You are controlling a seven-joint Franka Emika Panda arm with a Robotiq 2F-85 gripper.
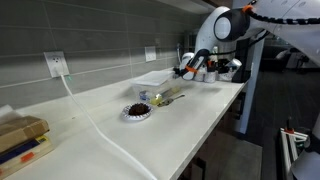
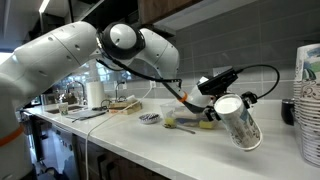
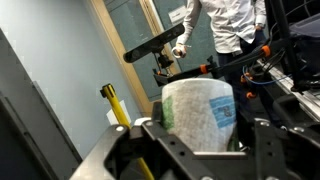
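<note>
A white cup [image 2: 240, 125] hangs tilted over the right part of the counter in the second exterior view, its mouth turned downward. My gripper [image 2: 243, 99] is beside its upper part, shut on it. In the wrist view the cup [image 3: 198, 115] fills the middle, standing between the black fingers. From the first exterior view the arm's end is small at the far right, and the hold is hard to make out there. What is inside the cup cannot be told.
Stacked cups [image 2: 308, 100] stand at the counter's right edge, close to the held cup. A plate of dark food [image 1: 138, 112], a clear container [image 1: 153, 84] and a serving utensil [image 1: 171, 100] lie farther along. The counter's near stretch [image 1: 100, 145] is clear.
</note>
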